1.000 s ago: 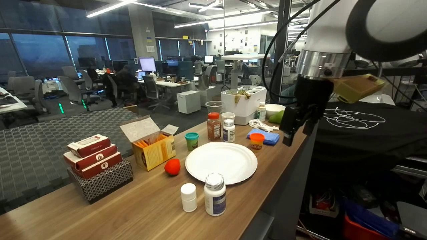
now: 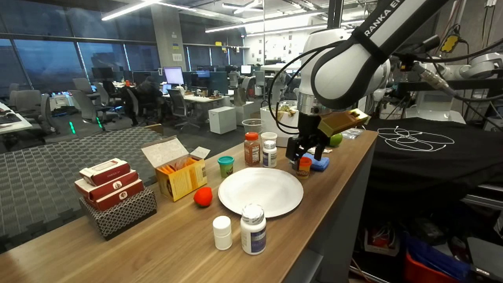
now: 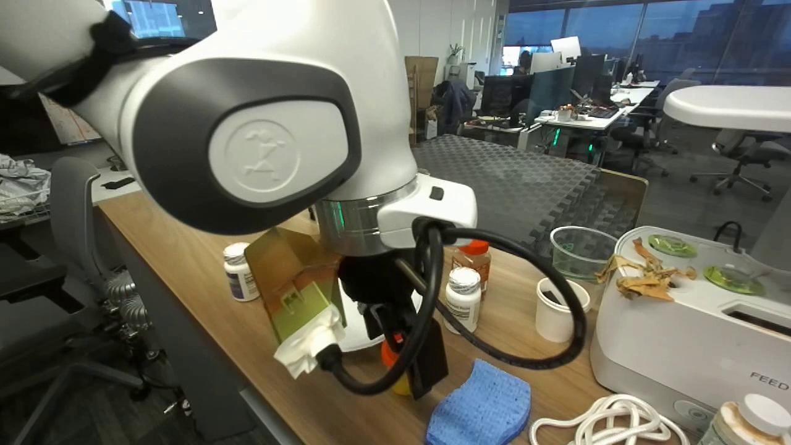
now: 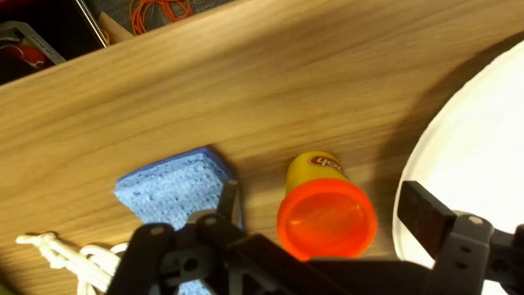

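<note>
A yellow Play-Doh tub with an orange lid (image 4: pixel 326 218) stands upright on the wooden counter, between the blue sponge (image 4: pixel 172 187) and the white plate (image 4: pixel 471 142). Above it my gripper points down, open, one finger on the sponge side and the other over the plate's rim. Nothing is held between the fingers. In the first exterior view the tub (image 2: pixel 304 169) shows just below the fingertips, partly covered by one finger. The second exterior view has it mostly hidden behind the gripper and cable.
Close to the plate stand a green tub (image 2: pixel 226 166), a red-capped jar (image 2: pixel 252 150), several white bottles and a red ball-like object (image 2: pixel 203 196). A white cord (image 4: pixel 73 260) lies beyond the sponge. Bare wood runs along the counter edge.
The arm has swung from over the counter's right edge leftward to above the orange-lidded tub. The objects on the counter look unmoved.
</note>
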